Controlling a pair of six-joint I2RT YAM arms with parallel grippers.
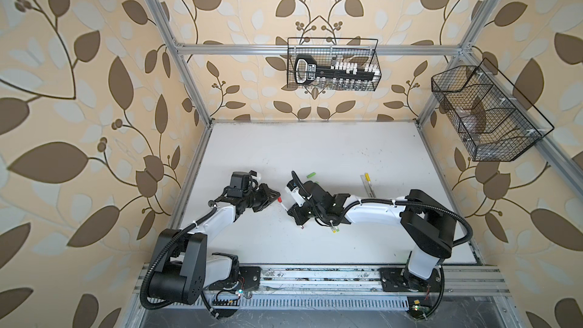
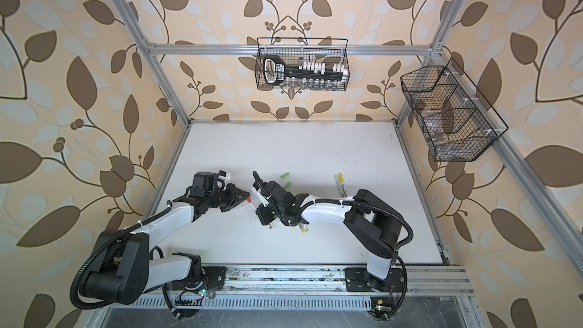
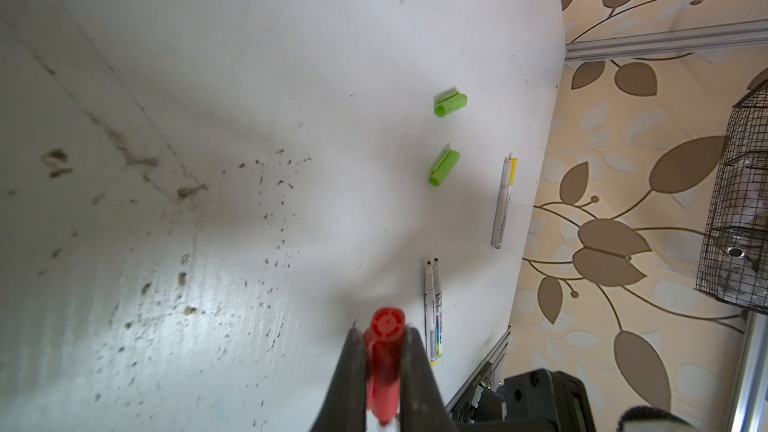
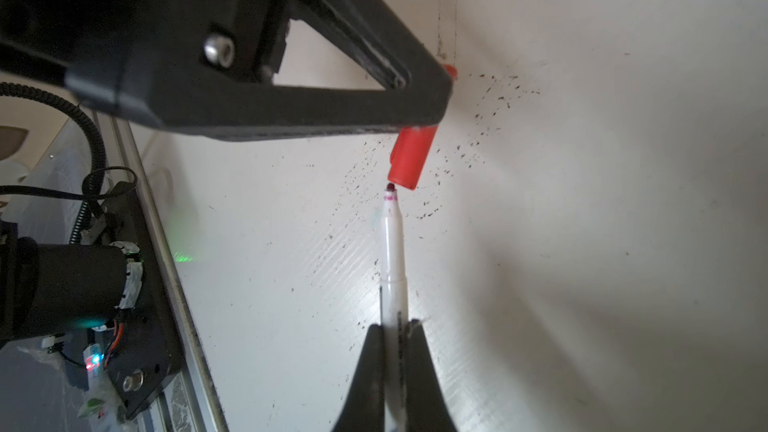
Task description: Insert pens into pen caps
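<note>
A red pen cap [image 3: 384, 360] sits between the fingertips of my left gripper, which is shut on it. In the right wrist view the open end of that red cap [image 4: 413, 157] points down toward a white pen. My right gripper is shut around this white pen [image 4: 393, 256], its dark tip upward. The tip lies right at the lower left edge of the cap's mouth; whether they touch I cannot tell. From above, the left gripper [image 1: 277, 195] and the right gripper [image 1: 294, 211] face each other just over the table.
Two green caps [image 3: 451, 104] lie loose on the white table. Two pens [image 3: 433, 308] lie side by side near the right arm, and a further one with a yellow end [image 3: 509, 172] lies to the right. The back of the table [image 1: 303, 145] is clear.
</note>
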